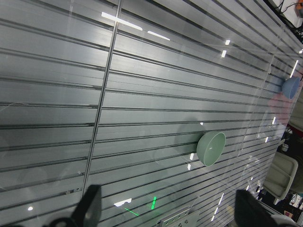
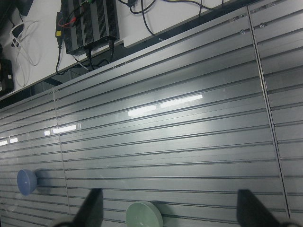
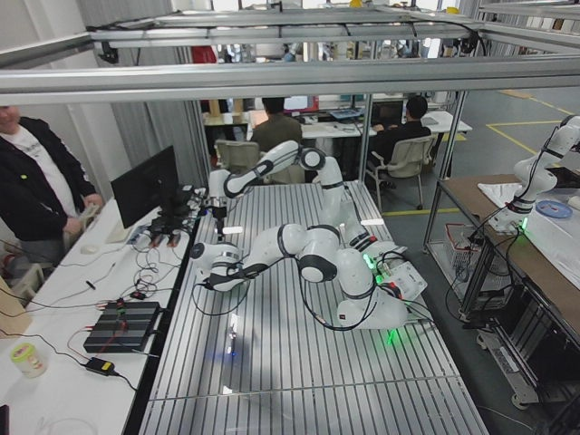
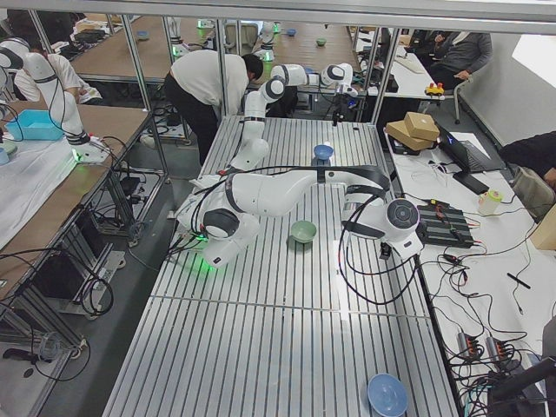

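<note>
A green bowl (image 4: 303, 231) (image 1: 211, 148) (image 2: 144, 215) stands mid-table. A blue bowl (image 4: 322, 152) (image 1: 290, 87) stands at one end, another blue bowl (image 4: 387, 394) at the opposite end. Both arms are raised over the slatted table. My left gripper and my right gripper each show two blurred fingertips wide apart at the bottom of their wrist views, open, with nothing between them. In the camera left view the bowls are hidden or not discernible.
A white side desk (image 3: 54, 390) with a monitor (image 3: 145, 190), black power units (image 3: 122, 326) and cables runs along one long edge. Aluminium frame beams cross above. People are around the cell. Much of the slatted table (image 4: 261, 365) is clear.
</note>
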